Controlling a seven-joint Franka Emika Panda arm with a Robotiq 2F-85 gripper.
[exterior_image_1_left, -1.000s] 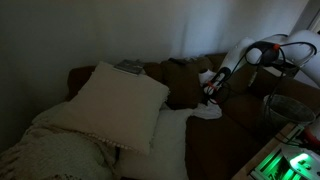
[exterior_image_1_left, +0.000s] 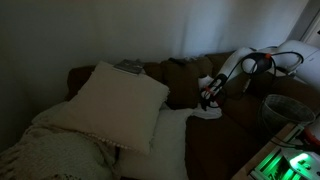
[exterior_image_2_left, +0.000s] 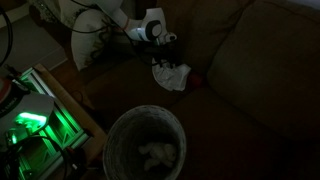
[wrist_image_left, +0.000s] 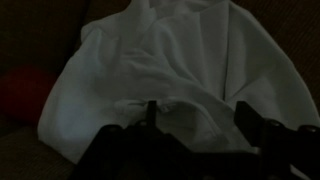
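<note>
A crumpled white cloth (wrist_image_left: 190, 50) lies on the dark brown sofa and fills much of the wrist view; in exterior view 2 the same cloth (exterior_image_2_left: 172, 77) is by the seat back. My gripper is over the cloth, its two dark fingertips apart, with white fabric showing beneath and between them. Whether the fingers touch the fabric is too dark to make out. From exterior view 1, the gripper (exterior_image_1_left: 206, 104) reaches down at the cloth's far edge.
Beside the cloth is a red object (wrist_image_left: 25, 95). A round grey basket (exterior_image_2_left: 120, 125) with something white inside stands in front of the sofa. A large pale pillow (exterior_image_1_left: 118, 105) leans on the other side. Bare seat stretches between.
The arm's upper links sit slightly lower than before. The gripper stays at the cloth, and the cloth looks about the same.
</note>
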